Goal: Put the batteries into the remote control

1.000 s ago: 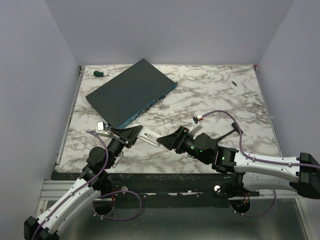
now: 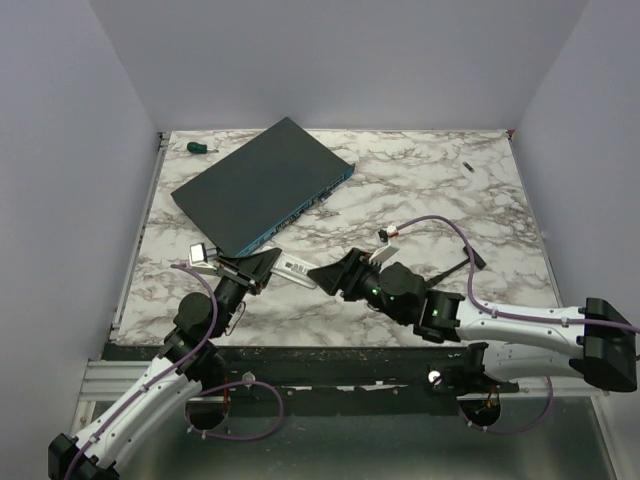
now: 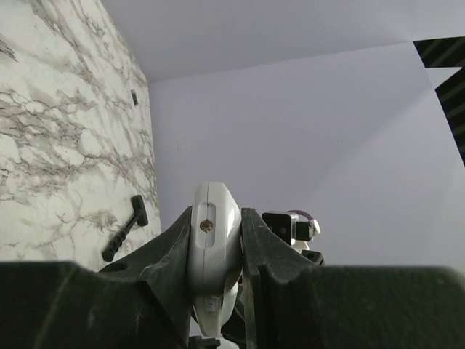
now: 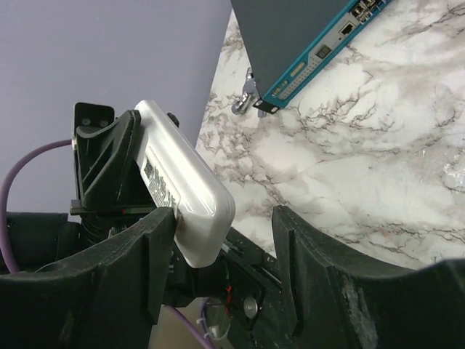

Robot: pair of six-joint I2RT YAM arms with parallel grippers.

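A white remote control [image 2: 295, 270] is held in the air near the front middle by my left gripper [image 2: 268, 262], shut on it; in the left wrist view its white end [image 3: 213, 240] pokes up between the fingers. In the right wrist view the remote [image 4: 190, 189] slants down toward my right gripper, whose fingers are part open, the left one at the remote's rounded end and the other apart from it. No batteries can be clearly made out.
A large dark device [image 2: 260, 175] with a blue front lies back left, a green screwdriver [image 2: 197, 148] behind it. A black hammer [image 2: 472, 258] lies right, a small dark object [image 2: 468, 166] at back right. The back-right marble is mostly clear.
My right gripper and arm have shifted slightly, the arm a little toward the back left in the top view. The left gripper and remote look almost unchanged.
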